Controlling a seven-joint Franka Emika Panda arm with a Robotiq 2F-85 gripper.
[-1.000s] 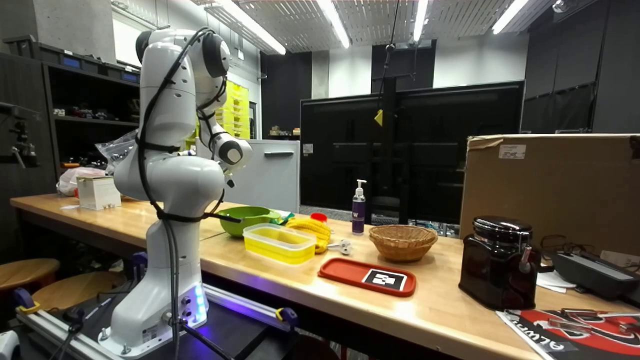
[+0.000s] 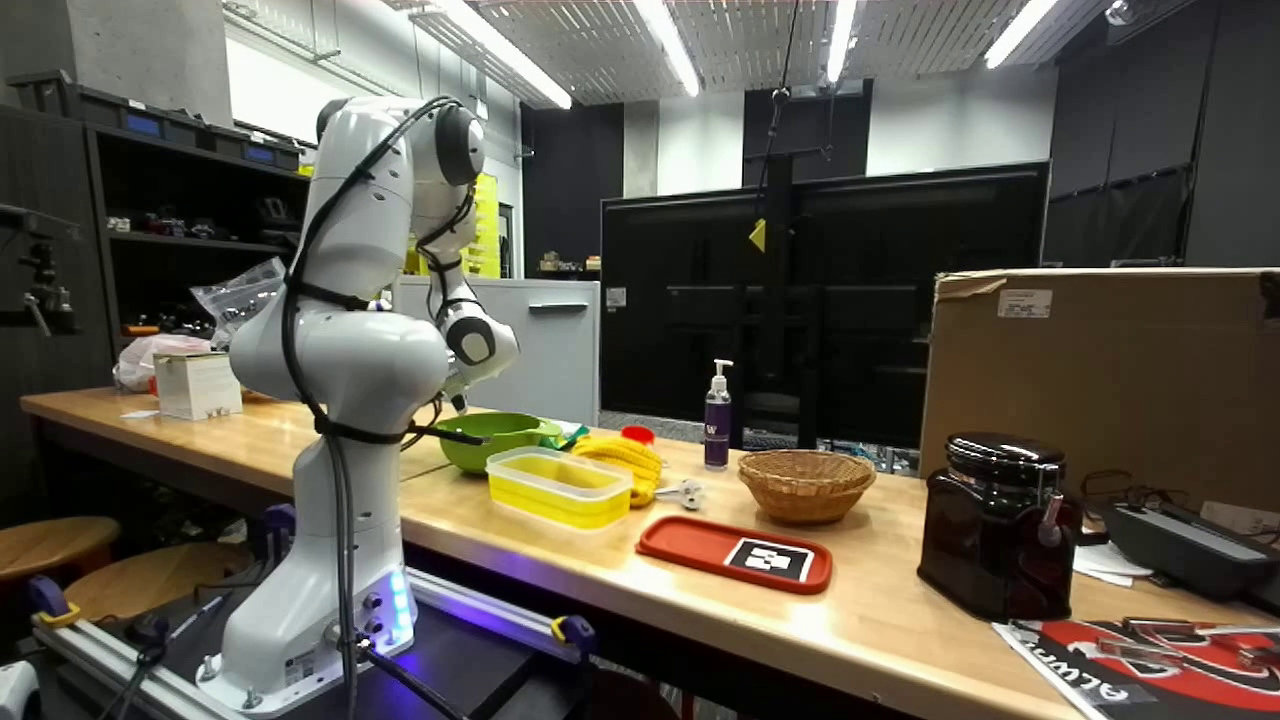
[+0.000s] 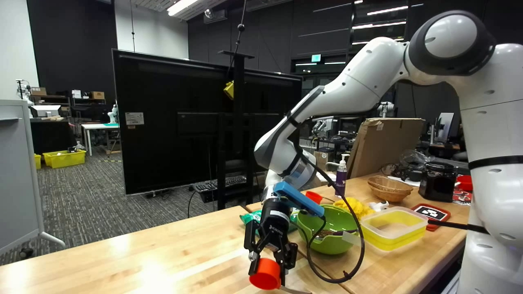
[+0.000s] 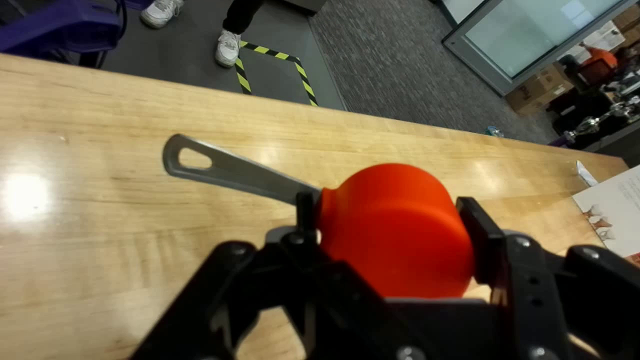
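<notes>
In the wrist view a red measuring cup (image 4: 396,234) with a flat grey metal handle sits between the black fingers, one on each side, and my gripper is shut on it. The handle reaches out to the left over the bare table. Exterior view 2 shows the same red cup (image 3: 265,274) at the end of my gripper (image 3: 272,267), above the wooden table and left of the green bowl (image 3: 321,220). Something brown lies in that bowl. In exterior view 1 the arm hides the gripper and cup.
To the bowl's right are a yellow-sided clear container (image 3: 394,230), a crumpled yellow cloth (image 3: 359,210), a wicker basket (image 3: 390,186), a purple pump bottle (image 3: 340,179) and a red tray (image 3: 432,214). A green bag (image 3: 252,217) lies behind the bowl. The table's left part is clear in exterior view 2.
In exterior view 1 the arm's upper part and wrist have shifted right and downward, toward the green bowl. The objects on the table have not moved.
</notes>
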